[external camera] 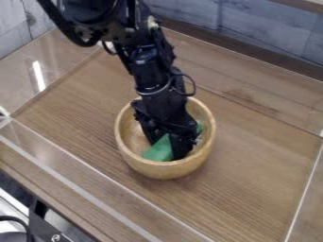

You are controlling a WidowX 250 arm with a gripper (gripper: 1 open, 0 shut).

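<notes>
A round tan wooden bowl (161, 168) sits in the middle of the table, with a green object (157, 152) inside it. My black gripper (172, 142) reaches down from the upper left into the bowl, over the green object and partly hiding it. The fingertips are dark and crowded in the bowl, so whether they are closed on the green object is hard to make out.
The wooden table (259, 180) is clear to the right and left of the bowl. A grey wall stands at the top left, and dark cables show at the bottom left corner.
</notes>
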